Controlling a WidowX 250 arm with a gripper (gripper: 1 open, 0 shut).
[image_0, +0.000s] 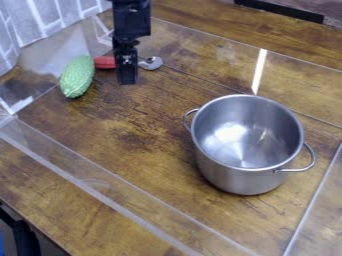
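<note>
My black gripper (128, 70) reaches down at the back left, over a red-handled tool (107, 62) with a round silver end (151, 63). Whether its fingers are open or shut on anything is too small and dark to tell. A pale green corn-shaped or cucumber-like vegetable (76, 77) lies just left of it. A large steel pot (251, 172) with two handles stands at the right.
Clear panels border the wooden table (120, 150) at left, front and right. The middle and front left of the table are free.
</note>
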